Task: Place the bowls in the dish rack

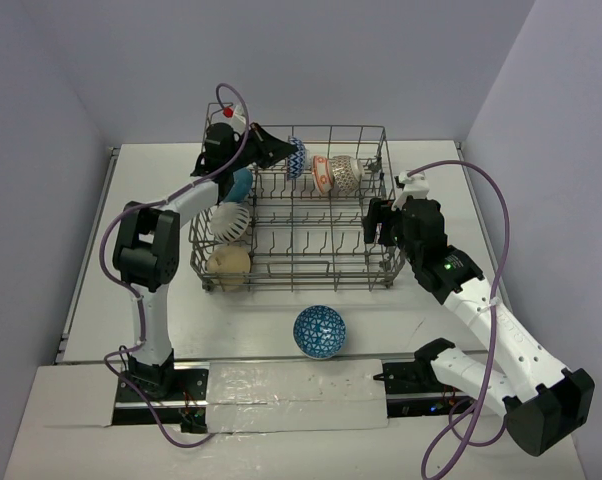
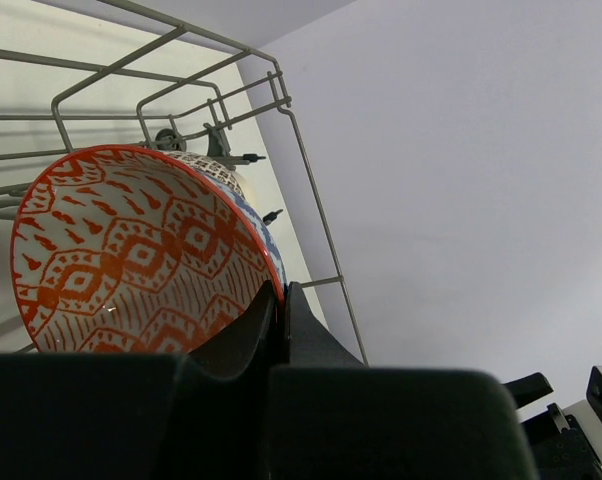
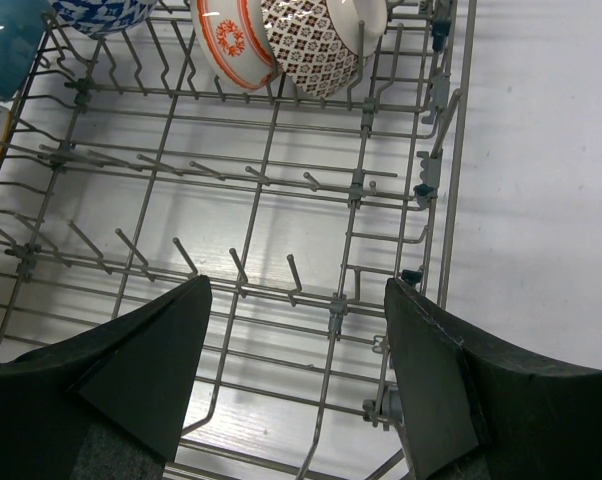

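Note:
My left gripper (image 1: 281, 150) is shut on a blue-and-white patterned bowl (image 1: 296, 158) at the back of the dish rack (image 1: 321, 275). Beside it sit an orange-patterned bowl (image 1: 321, 175) and a brown-patterned bowl (image 1: 348, 175). A blue bowl (image 1: 237, 184), a white ribbed bowl (image 1: 229, 222) and a tan bowl (image 1: 229, 262) line the rack's left side. A loose blue patterned bowl (image 1: 319, 331) lies in front of the rack. My right gripper (image 1: 374, 225) stands part open over the rack's right side, nothing between its fingers.
The middle and front right of the rack show empty tines. White counter is clear around the loose bowl. Grey walls close in at the back and both sides.

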